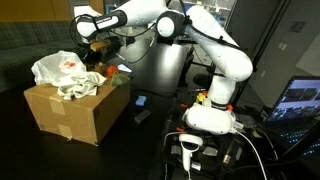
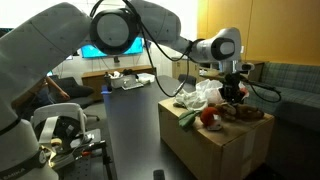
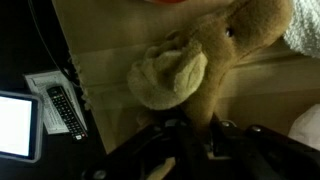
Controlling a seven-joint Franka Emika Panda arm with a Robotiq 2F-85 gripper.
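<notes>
A brown plush toy (image 3: 215,60) fills the upper middle of the wrist view, its eye showing near the upper right. The dark fingers of my gripper stand at the bottom of that view, shut on the plush toy's body; the contact itself is dark. In exterior view 2 the brown plush toy (image 2: 243,112) lies on top of a cardboard box (image 2: 215,152), with my gripper (image 2: 236,94) coming down on it from above. My gripper (image 1: 92,50) reaches over the box's back edge in exterior view 1, where the toy is mostly hidden.
White cloth (image 1: 78,85) and a white bag (image 1: 58,67) cover part of the box top. A red object (image 2: 208,115) and a green one (image 2: 188,117) sit at its edge. A remote (image 3: 65,110) and a tablet (image 3: 15,128) lie below on the dark table.
</notes>
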